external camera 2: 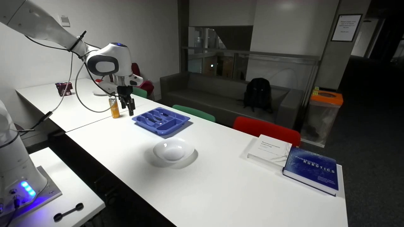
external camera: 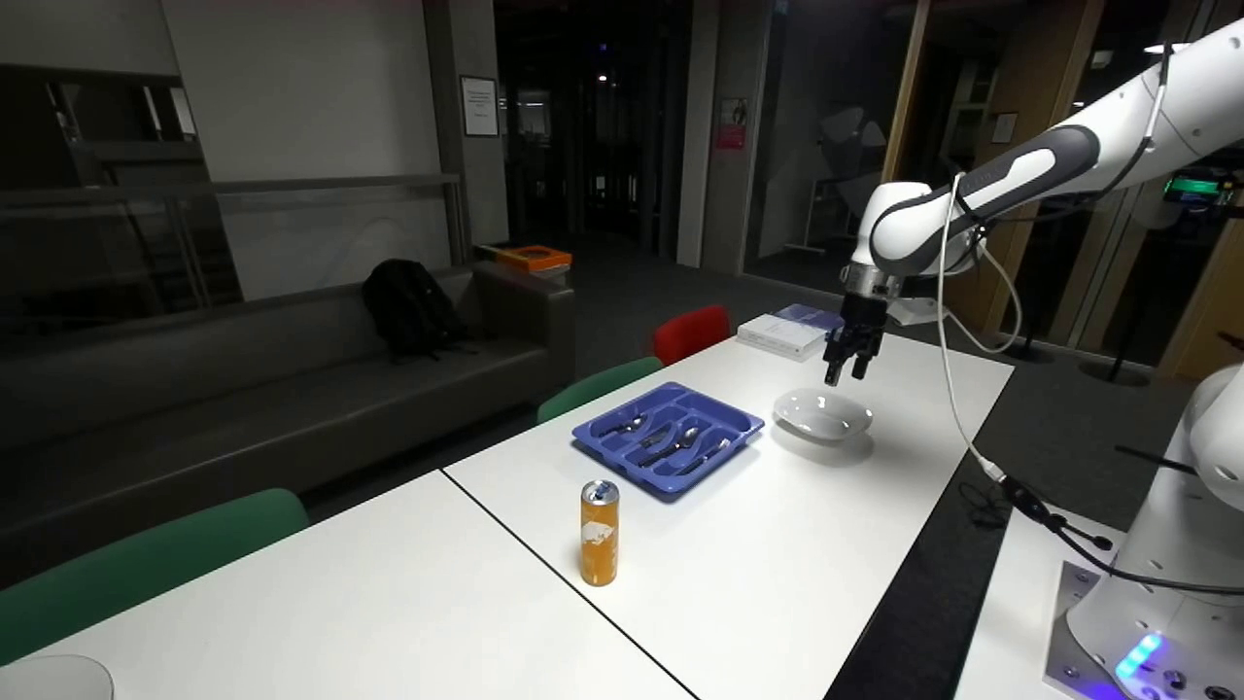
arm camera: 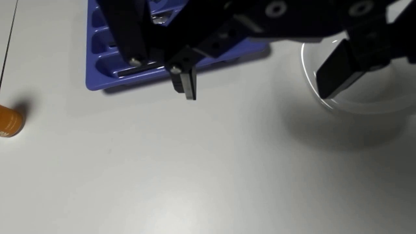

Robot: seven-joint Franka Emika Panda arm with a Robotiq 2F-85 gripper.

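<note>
My gripper (external camera: 846, 371) hangs above the white table with its fingers pointing down. In the wrist view its fingers stand wide open, with only bare tabletop between the fingertips. The shiny white bowl (arm camera: 374, 87) lies under the right finger there, and the blue cutlery tray (arm camera: 95, 76) is partly covered by the left one. Several spoons and other utensils (external camera: 687, 437) lie in the tray's compartments. An orange can (external camera: 600, 537) stands upright on the table, well clear of the gripper, and its end shows at the wrist view's left edge.
Two thick books, one white (external camera 2: 270, 149) and one blue (external camera 2: 311, 168), lie at the table's far end. Red (external camera 2: 265, 128) and green chairs (external camera 2: 193, 112) line one side. A cable (external camera: 950, 350) hangs from the arm. Open tabletop surrounds the bowl toward the robot's side.
</note>
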